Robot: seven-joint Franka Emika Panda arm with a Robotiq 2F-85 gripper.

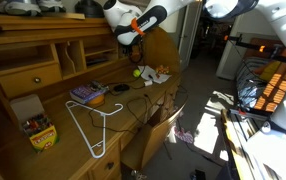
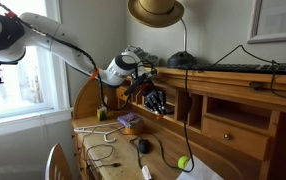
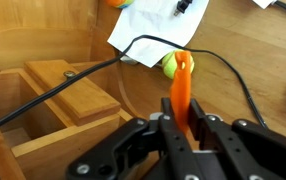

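Observation:
An orange object (image 3: 182, 88), long and narrow, stands up between the fingers of my gripper, which is shut on it. In the wrist view its far end reaches over the desk near a yellow-green ball (image 3: 177, 64). From the first exterior view, the gripper (image 1: 131, 44) hangs above the far part of the desk, close to the cubbies. The second exterior view has the gripper (image 2: 155, 100) in front of the shelf unit, well above the desktop; the orange object is hard to make out there.
A white hanger (image 1: 95, 128) and a crayon box (image 1: 41, 132) lie on the near desk. White paper (image 3: 163, 22) and a black cable (image 3: 103, 64) are below the gripper. An open wooden compartment (image 3: 73, 90) is beside it. A hat (image 2: 155, 10) hangs above.

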